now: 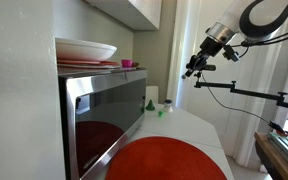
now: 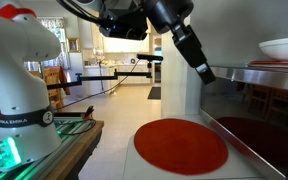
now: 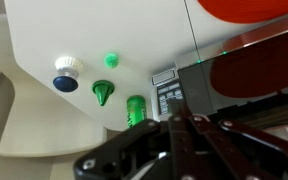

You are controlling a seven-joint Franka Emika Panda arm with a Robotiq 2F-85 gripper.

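High above the white counter (image 1: 195, 127), my gripper (image 1: 189, 73) hangs shut, with nothing showing between its fingers. In exterior view 2 its tip (image 2: 206, 75) stands well above the red round mat (image 2: 179, 146). Several small things lie below in the wrist view, clear of the gripper: a green cone (image 3: 103, 91), a small green piece (image 3: 111, 60), a white-and-blue jar (image 3: 66, 75) and a green cylinder (image 3: 136, 110). The cone (image 1: 150, 106) and jar (image 1: 167, 106) are at the counter's far end in exterior view 1.
A microwave (image 1: 116, 108) runs along the left of the counter. On top sit a white bowl (image 1: 84, 52) and a pink cup (image 1: 127, 63). Cabinets (image 1: 132, 12) overhang it. Between the mat and the far small things, the counter is bare.
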